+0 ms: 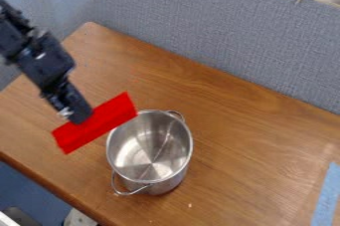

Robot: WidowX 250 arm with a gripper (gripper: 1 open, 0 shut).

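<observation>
A red rectangular block hangs at a tilt just left of a steel pot, its right end close over or beside the pot's upper-left rim. My gripper comes in from the left and is at the block's upper edge, moving with it; the fingers are blurred, and I cannot see clearly how they stand on the block. The pot stands upright with a wire handle at its front left, and its inside looks empty.
The wooden table is clear to the right of the pot and behind it. A grey padded wall runs along the back. A light blue strip lies at the right.
</observation>
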